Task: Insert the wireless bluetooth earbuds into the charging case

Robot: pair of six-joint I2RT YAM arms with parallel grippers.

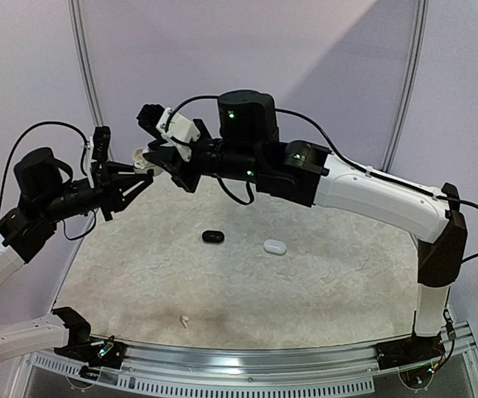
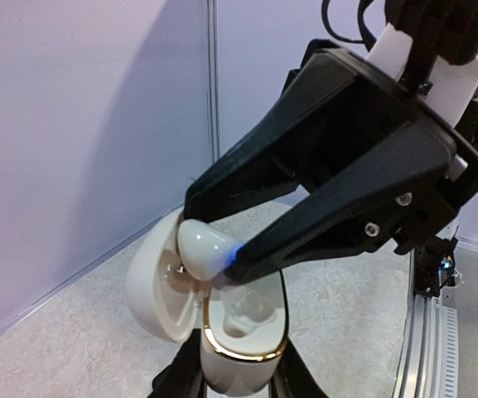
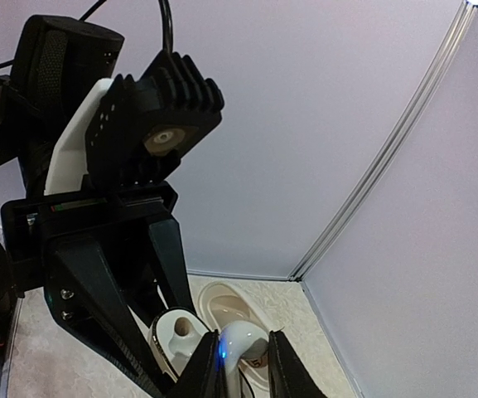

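Observation:
In the left wrist view, the white charging case (image 2: 240, 373) with a gold rim is upright, its lid (image 2: 149, 294) swung open. My left gripper (image 1: 143, 175) is shut on the case body. A white earbud (image 2: 205, 249) with a blue glow is pinched in my right gripper, which is shut on it. The earbud is above the case opening, beside the lid; whether it touches the case, I cannot tell. An empty socket (image 2: 248, 308) shows in the case, while the area behind my right fingers (image 2: 305, 232) is hidden.
On the table (image 1: 247, 298) lie a black case (image 1: 213, 236), a closed white case (image 1: 275, 246) and, near the front edge, a small white earbud-like piece (image 1: 184, 321). Both grippers are close together above the back left.

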